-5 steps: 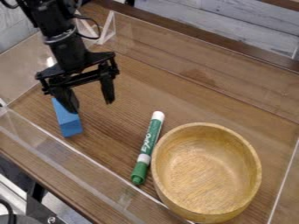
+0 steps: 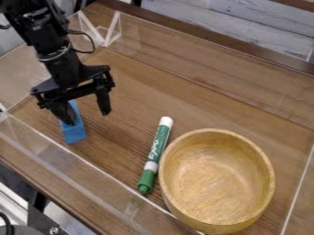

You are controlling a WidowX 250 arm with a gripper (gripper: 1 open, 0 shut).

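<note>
My black gripper [image 2: 72,106] is over the left part of the wooden table, its fingers open and reaching down around a small blue block [image 2: 72,131] that stands near the left edge. The fingertips are at or just above the block's upper part; whether they touch it I cannot tell.
A green and white marker [image 2: 157,153] lies in the middle front. A round wooden bowl [image 2: 216,179] sits at the right front. The back and right rear of the table [image 2: 221,83] are clear. Clear barriers line the edges.
My arm and gripper have moved a little left and down, toward the blue block. The block, marker and bowl look unmoved.
</note>
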